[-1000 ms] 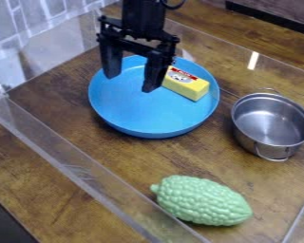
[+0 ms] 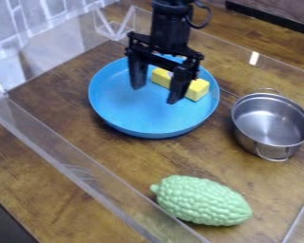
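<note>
The black gripper (image 2: 159, 74) hangs open over the blue plate (image 2: 134, 110), its two fingers apart, one on the left and one lower on the right. A yellow block (image 2: 194, 89) rests on the plate's right side, partly hidden behind the right finger; whether the finger touches it is unclear.
A steel pot (image 2: 269, 123) stands right of the plate. A green bumpy vegetable (image 2: 200, 198) lies at the front on the wooden table (image 2: 72, 165). Clear transparent walls run along the left and right edges. Bare wood shows left of the plate.
The gripper has moved rightward toward the yellow block, covering more of it. The plate, pot and green vegetable look unmoved.
</note>
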